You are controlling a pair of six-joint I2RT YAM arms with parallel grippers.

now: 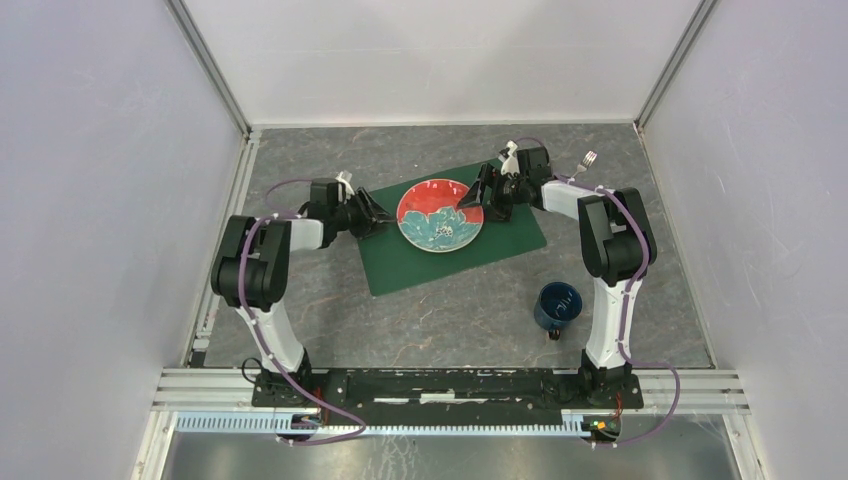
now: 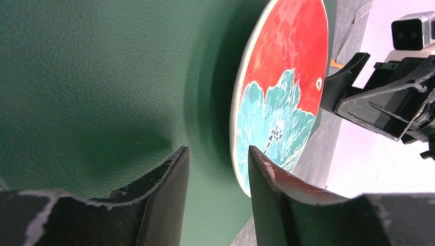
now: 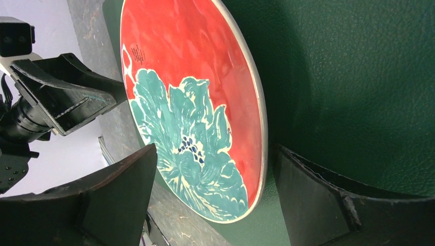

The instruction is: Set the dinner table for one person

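A round plate [image 1: 440, 215], red with a teal flower, rests on the green placemat [image 1: 405, 275]. In the top view my open left gripper [image 1: 382, 220] is at the plate's left edge, over the mat. Its right finger [image 2: 272, 179] overlaps the rim in the left wrist view; contact cannot be judged. On the opposite side my right gripper stands open across the plate's rim, one finger over the plate and the other outside it. A dark blue mug [image 1: 557, 305] stands at the lower right. The fork [image 1: 588, 160] lies at the back right, partly covered by the right arm.
White walls [image 1: 745, 180] bound the grey table [image 1: 430, 335] at the sides and back. Bare table lies in front of the mat and at the back left. The right forearm [image 1: 625, 235] stretches between the mug and the right wall.
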